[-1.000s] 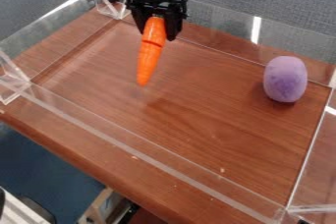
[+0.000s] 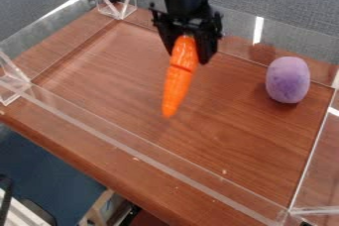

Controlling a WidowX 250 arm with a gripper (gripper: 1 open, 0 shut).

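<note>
My black gripper [image 2: 187, 37] hangs from the top centre of the camera view, shut on an orange carrot [image 2: 180, 75] that points downward, nearly upright, above the wooden surface. A purple oval object [image 2: 287, 79], like an eggplant or plum, lies apart at the right, near the back clear wall.
Clear low walls border the wooden tray floor [image 2: 119, 101] on the sides in view. The middle and left of the floor are bare. A grey-blue backdrop stands behind, with a dark blue item at the top left beyond the wall.
My gripper and the carrot have moved to the right and downward in the view, toward the middle of the tray. The purple object has stayed where it was.
</note>
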